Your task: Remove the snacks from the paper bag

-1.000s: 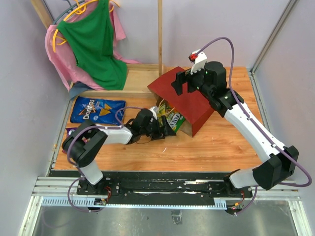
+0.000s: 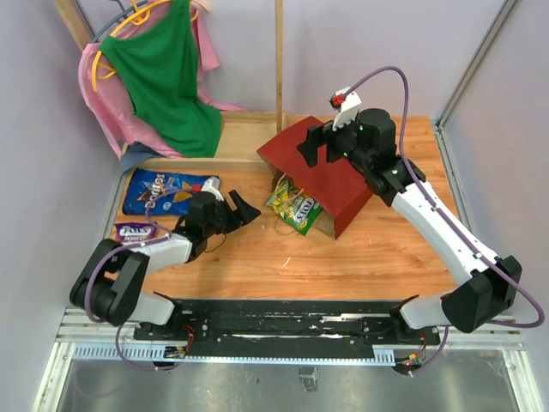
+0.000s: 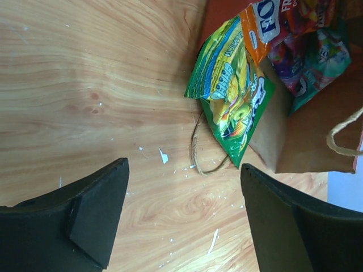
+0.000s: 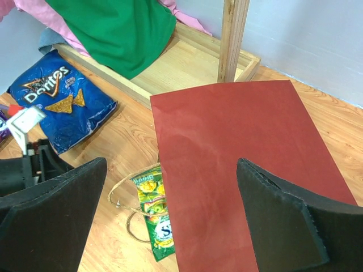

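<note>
The red paper bag lies on its side, its mouth toward the left. A green and yellow snack bag sticks partly out of that mouth onto the table; deeper inside, an orange-red packet and a purple and green one show in the left wrist view. My left gripper is open and empty, left of the mouth and apart from the snack. Above the paper bag hangs my right gripper, open with nothing in it. Outside on the left lie a blue Doritos bag and a purple packet.
A twine handle loops on the table by the bag mouth. Behind stands a wooden rack with a green top and pink clothing on hangers. The table's front middle is clear apart from small scraps.
The left gripper has drawn back leftward from the bag mouth, uncovering the green snack bag. The right arm has barely moved, and the paper bag lies as before.
</note>
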